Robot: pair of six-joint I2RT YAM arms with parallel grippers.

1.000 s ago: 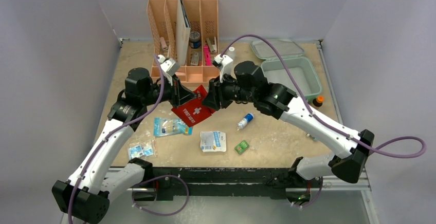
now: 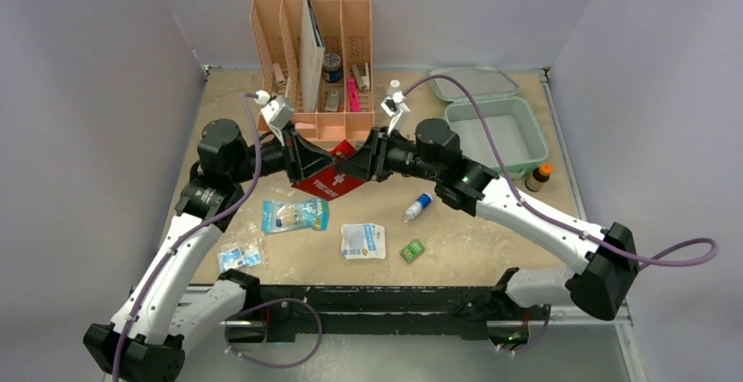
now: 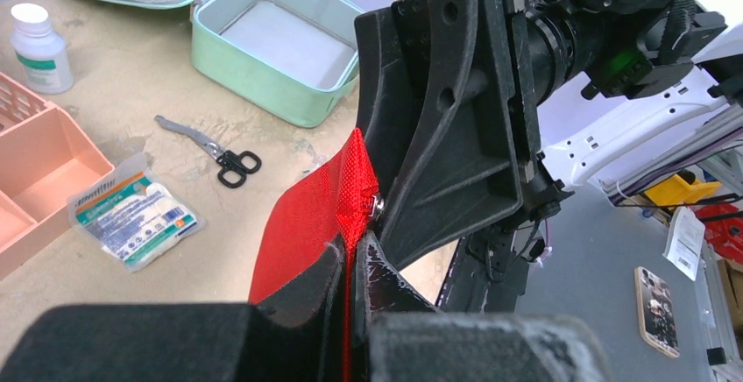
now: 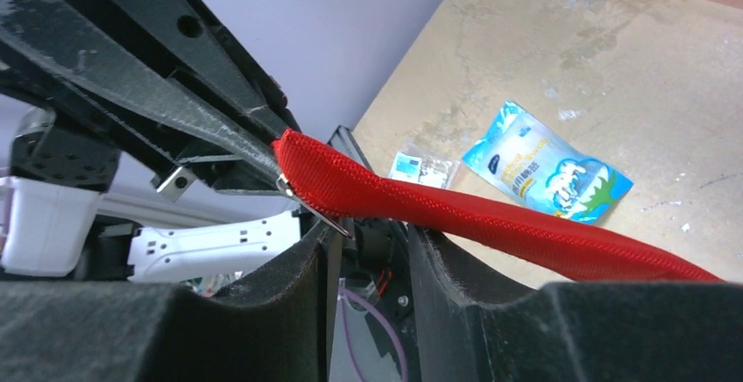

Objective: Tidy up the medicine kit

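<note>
A red first aid pouch (image 2: 326,184) with a white cross hangs above the middle of the table. My left gripper is shut on the pouch's thin fabric, which runs up between its fingers. At one corner, a small metal zipper pull (image 4: 307,207) shows. My right gripper is open close to the zipper pull, its two fingers apart beneath the pouch's edge in its wrist view. Whether either right finger touches the pull cannot be told. At the right back, the green case (image 2: 499,132) stands open and looks empty.
Behind the arms stands a peach organizer (image 2: 357,27) holding several items. On the table lie a blue packet (image 2: 294,215), a white packet (image 2: 363,241), a blue-capped bottle (image 2: 418,207), a green pack (image 2: 412,251) and scissors (image 3: 210,147). A brown bottle (image 2: 538,177) stands beside the case.
The left gripper has shifted slightly left, and the pouch has tilted, so its front looks narrower. My right gripper has tilted at the pouch.
</note>
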